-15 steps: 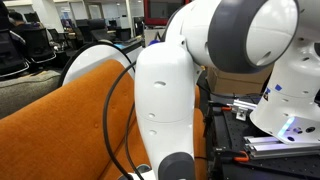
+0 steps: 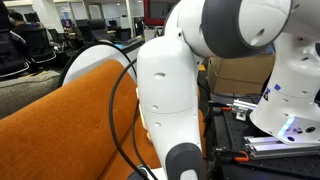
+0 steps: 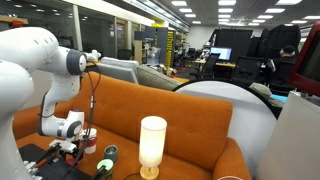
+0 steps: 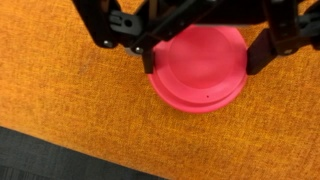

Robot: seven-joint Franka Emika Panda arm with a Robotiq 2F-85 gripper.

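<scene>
A round pink-red lid-like thing (image 4: 200, 65) is seen from above in the wrist view, over the orange couch surface. My gripper stands open, one dark finger (image 4: 148, 58) on the left of it and the other (image 4: 260, 52) on the right. The fingers sit close to its rim; whether they touch it cannot be told. Its upper part is hidden behind the gripper body. The gripper is not clear in either exterior view.
On the orange couch (image 3: 190, 105) stand a white lit lamp (image 3: 153, 140), a grey cup (image 3: 111, 152) and a red-and-white cup (image 3: 90, 140). Dark floor (image 4: 50, 158) begins beyond the couch edge at lower left in the wrist view. Open seat lies right of the lamp.
In exterior view 1, the arm's lower dark joint has moved up and a little right, and the upper link has shifted with it.
</scene>
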